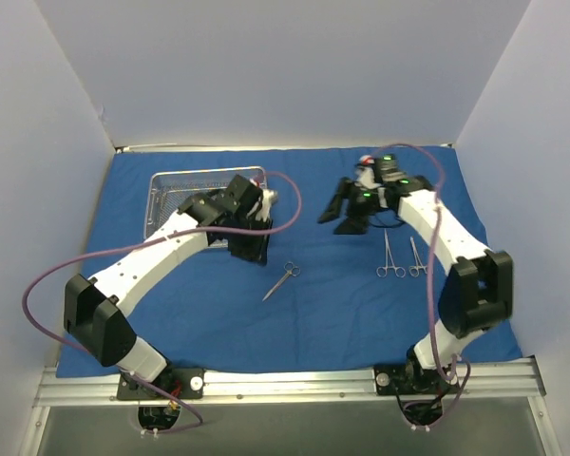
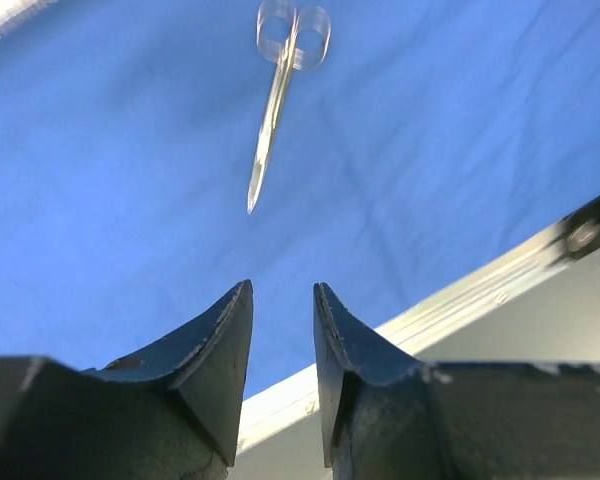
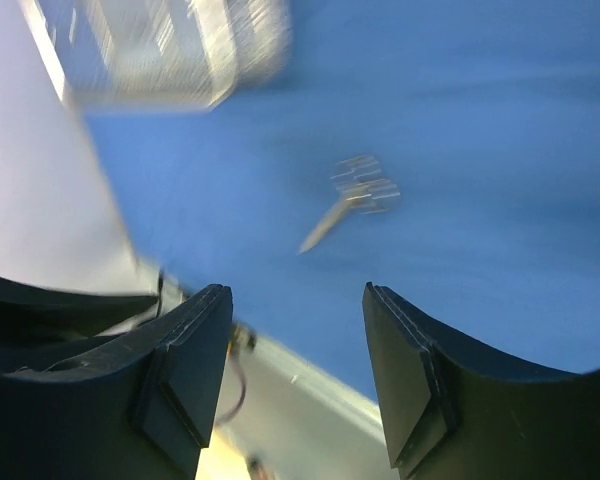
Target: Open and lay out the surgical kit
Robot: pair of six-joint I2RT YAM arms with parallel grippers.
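Note:
A slim silver ring-handled instrument (image 1: 281,281) lies on the blue cloth near the middle, its tip toward the front left. The left wrist view shows the same instrument (image 2: 273,120) beyond the fingertips, clear of them. My left gripper is open and empty, over the cloth beside the tray. Blurred by motion, my right gripper is open too, with nothing between its fingers. On the right of the cloth, two more ring-handled instruments (image 1: 389,256) lie side by side, partly beside the right arm. The metal mesh tray (image 1: 152,204) stands at the back left, partly hidden by the left arm.
Blue cloth (image 1: 266,347) covers the table, with free room at the front and centre. Grey walls enclose the sides and back. Purple cables (image 1: 85,256) loop over both arms.

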